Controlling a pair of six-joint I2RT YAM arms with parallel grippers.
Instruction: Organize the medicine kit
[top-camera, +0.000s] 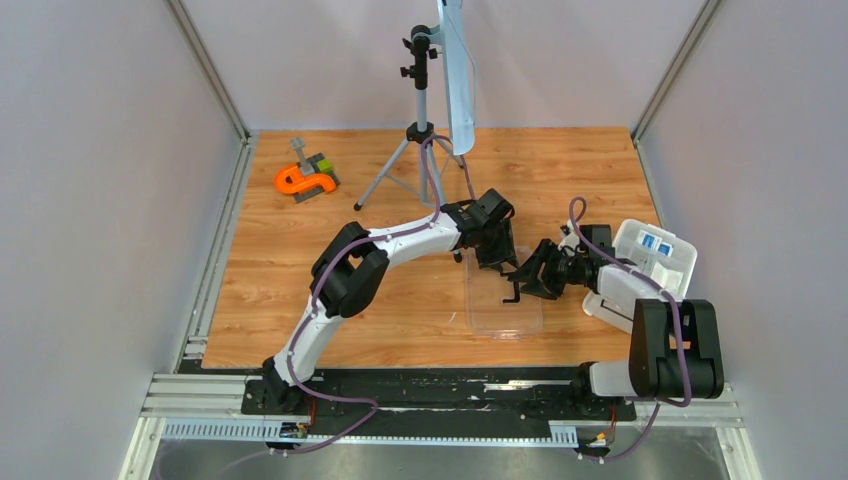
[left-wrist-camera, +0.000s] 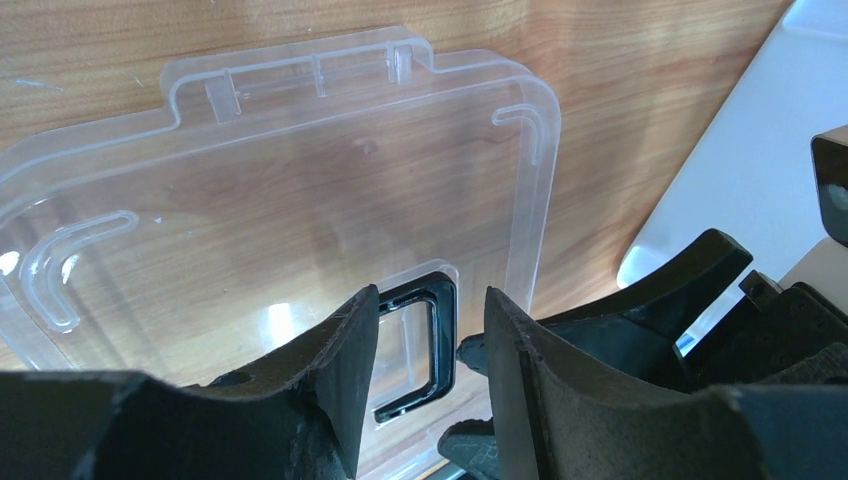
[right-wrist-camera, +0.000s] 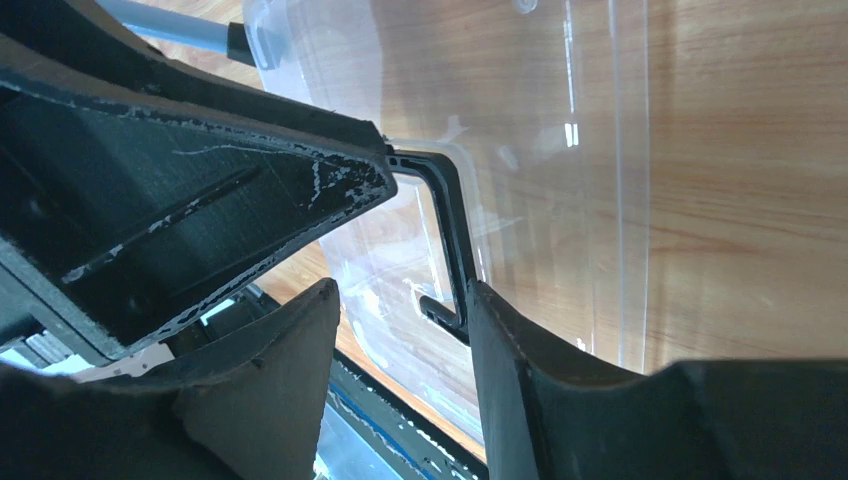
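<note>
A clear plastic lid (top-camera: 485, 310) lies flat on the table at centre right, a black C-shaped handle (top-camera: 515, 292) on it. The white kit box (top-camera: 688, 262) stands open at the far right, partly covered by my right arm. Over the lid's back part, my left gripper (top-camera: 512, 264) is open; its wrist view shows the handle (left-wrist-camera: 442, 335) beyond and between the fingers. My right gripper (top-camera: 518, 284) is open at the lid's right side, close to the handle. In the right wrist view one fingertip (right-wrist-camera: 478, 298) overlaps the handle's long bar (right-wrist-camera: 455, 235); contact cannot be judged.
A tripod (top-camera: 421, 165) with a pale blue panel (top-camera: 458, 90) stands behind the lid. An orange and grey object (top-camera: 305, 181) sits at the back left. The table's left half is mostly bare. Both grippers are very close together over the lid.
</note>
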